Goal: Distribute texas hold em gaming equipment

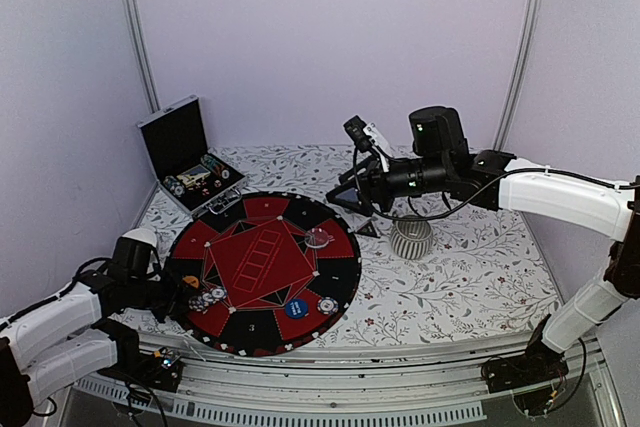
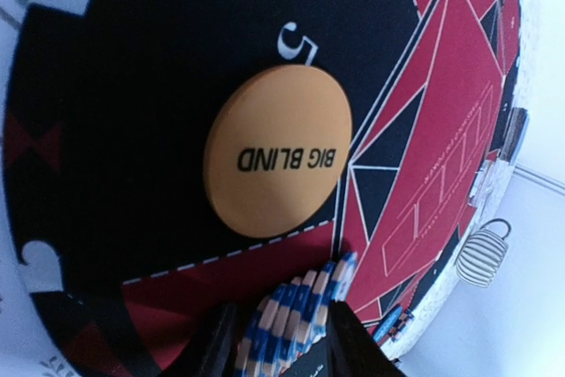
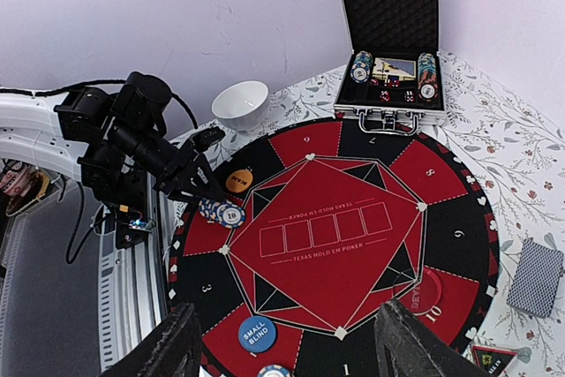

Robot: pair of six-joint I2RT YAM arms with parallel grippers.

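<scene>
On the round black-and-red poker mat, a row of blue-and-white chips leans over in a slanting fan beside seat 5. My left gripper is low at the mat's left edge, its fingers parted on both sides of the row; contact is unclear. The orange big blind button lies flat near it. My right gripper hovers open and empty by the mat's right side. The blue small blind button, another chip stack and a clear red dealer disc rest on the mat.
An open chip case with chips and dice stands at the back left. A white bowl is behind the left arm. A ribbed cup, a card deck and a triangular piece lie right of the mat.
</scene>
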